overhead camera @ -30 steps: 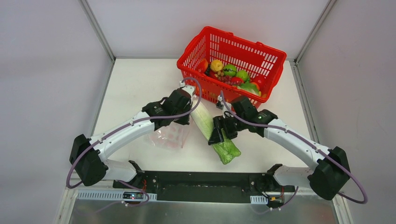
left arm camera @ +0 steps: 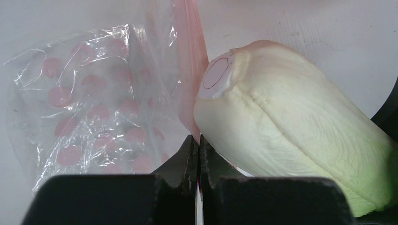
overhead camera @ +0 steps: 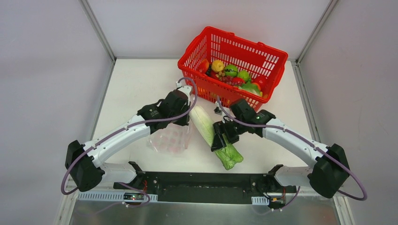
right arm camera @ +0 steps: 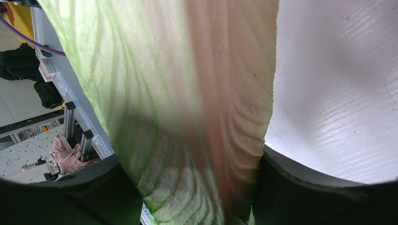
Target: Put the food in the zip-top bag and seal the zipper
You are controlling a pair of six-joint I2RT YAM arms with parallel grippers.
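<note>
My right gripper (overhead camera: 219,137) grips a long napa cabbage (overhead camera: 203,123) round its leafy green part; in the right wrist view the cabbage (right arm camera: 178,93) fills the space between the fingers. Its white end, in the left wrist view (left arm camera: 286,108), lies at the pink edge of the clear dotted bag (left arm camera: 94,108). My left gripper is shut on that pink-edged film at the bag's mouth. The bag (overhead camera: 166,140) lies on the table under and below the left arm; how far the cabbage's end is inside it I cannot tell.
A red basket (overhead camera: 244,42) of toy fruit and vegetables stands at the back right, just behind both grippers. The white table (overhead camera: 131,84) is clear at the back left and along the right side.
My right gripper and the cabbage have shifted slightly toward the table's front, while the left one moved a little up and left.
</note>
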